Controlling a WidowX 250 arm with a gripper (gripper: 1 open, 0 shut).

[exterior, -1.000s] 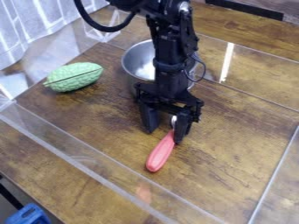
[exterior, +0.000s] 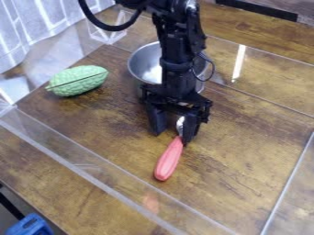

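Note:
The black gripper (exterior: 174,121) is low over the wooden table, at the upper end of a pink-handled utensil (exterior: 172,158) whose silver head shows between or beside the fingers. Whether the fingers are shut on it is hard to tell. A silver pot (exterior: 143,61) stands behind the arm, partly hidden by it.
A green bitter-melon toy (exterior: 77,81) lies at the left. A blue object (exterior: 31,226) is at the bottom left corner. The table (exterior: 240,156) is clear to the right, and a white cloth (exterior: 50,27) is at the back left.
The gripper and pink utensil have shifted very slightly; otherwise little differs.

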